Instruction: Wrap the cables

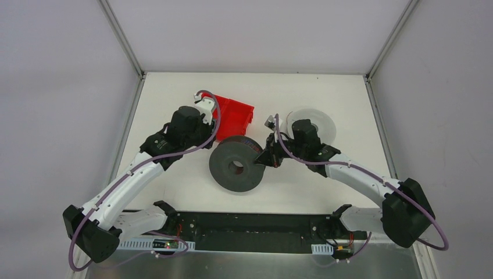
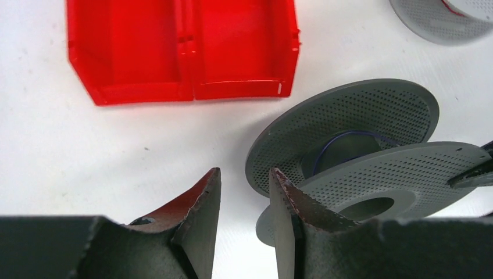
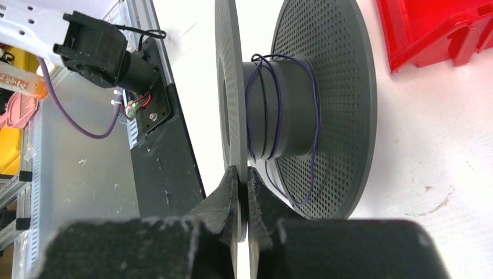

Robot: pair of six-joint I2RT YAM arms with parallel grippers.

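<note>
A grey spool [image 1: 222, 168] with two wide discs is held tilted above the white table. Thin blue-purple cable [image 3: 279, 107] winds around its core in several loose loops, one hanging low beside the inner disc. My right gripper is shut on the rim of the near disc, which passes between its fingertips. My left gripper stands open to the left of the spool, with nothing held between its fingers. In the left wrist view, a piece of the same cable [image 2: 328, 148] shows on the core between the discs.
A red two-part bin [image 1: 235, 119] lies behind the spool, close to the left gripper. Another spool [image 1: 325, 123], pale grey, rests at the back right, partly hidden by the right arm. White table [image 1: 168, 87] is free at the back left.
</note>
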